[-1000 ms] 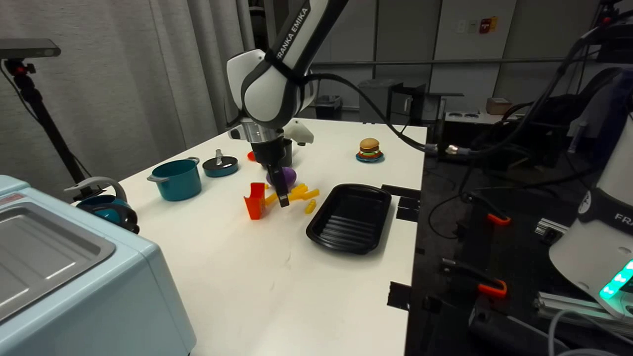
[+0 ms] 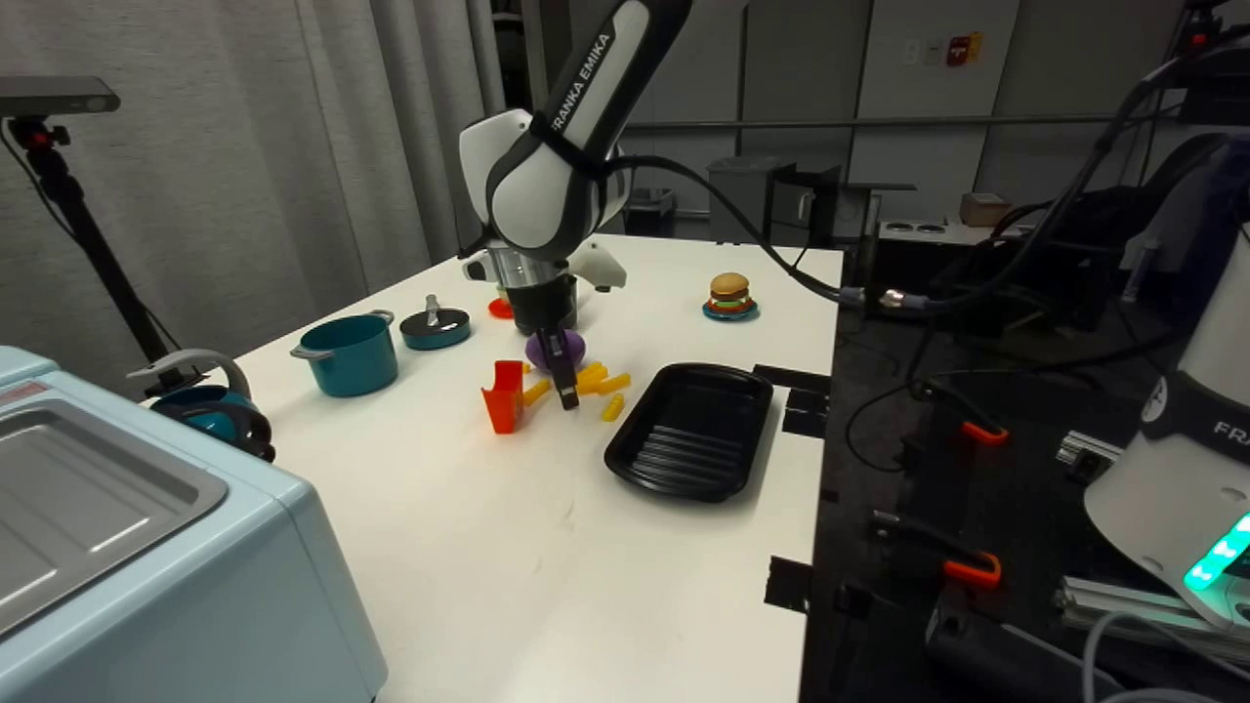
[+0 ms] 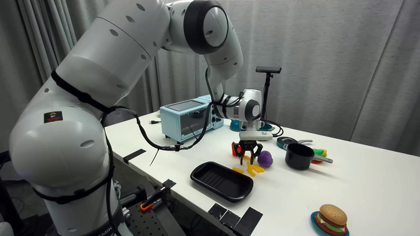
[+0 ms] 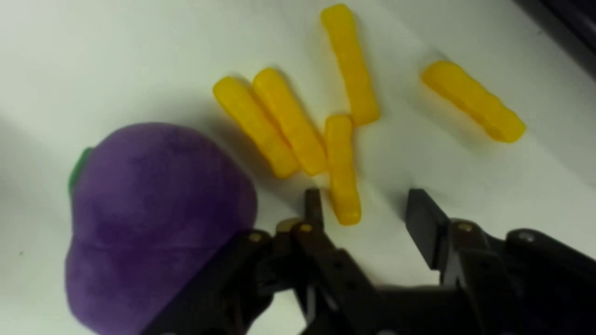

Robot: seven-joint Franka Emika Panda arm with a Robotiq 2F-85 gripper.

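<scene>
Several yellow fry sticks lie loose on the white table. In the wrist view, one yellow fry rests beside my left fingertip, in front of the gap between my fingers. Two more yellow fries lie together to its left. My gripper is partly open and pointing down, with white table showing between its fingers. It hovers low over the table; contact cannot be judged. A purple toy vegetable sits against or just beside the left finger. The red fry box stands upright next to the gripper in exterior view 1.
A black tray lies close by, towards the table edge. Around the back stand a teal pot, a lid and a black saucepan. A toy burger sits apart. The front tabletop near the blue oven is clear.
My gripper has shifted slightly to the right in exterior view 1, its fingertip a touch lower in the picture. The fries, red box and tray look unmoved.
</scene>
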